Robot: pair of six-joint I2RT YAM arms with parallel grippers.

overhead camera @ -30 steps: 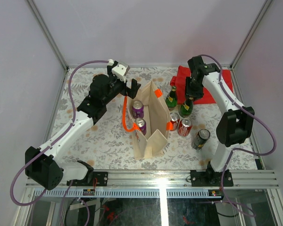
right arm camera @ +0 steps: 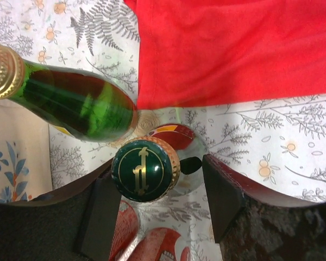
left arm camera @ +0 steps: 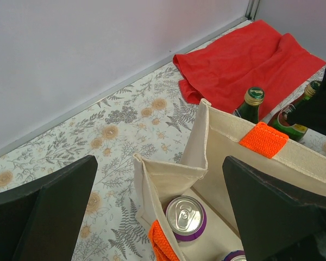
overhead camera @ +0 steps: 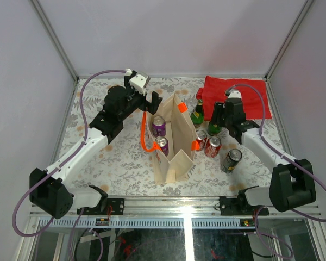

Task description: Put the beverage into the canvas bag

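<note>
The cream canvas bag (overhead camera: 180, 130) stands open at mid-table, holding two purple cans (overhead camera: 158, 126). Two green bottles stand to its right; the nearer green bottle (right arm camera: 145, 169) has its gold-and-green cap between the fingers of my right gripper, which is open around its neck. The other green bottle (right arm camera: 79, 100) stands beside it, close to the bag. My left gripper is open above the bag's far left corner, nothing between its fingers. A purple can (left arm camera: 186, 217) shows below it inside the bag.
Two red cans (overhead camera: 212, 146) stand right of the bag, in front of the bottles. A dark can (overhead camera: 231, 160) is nearer the front. A red cloth (overhead camera: 250, 98) lies at the back right. Left of the bag the table is clear.
My right arm has folded back and down, lowering its gripper around the nearer bottle's neck. The left arm, the bag and the cans have stayed put.
</note>
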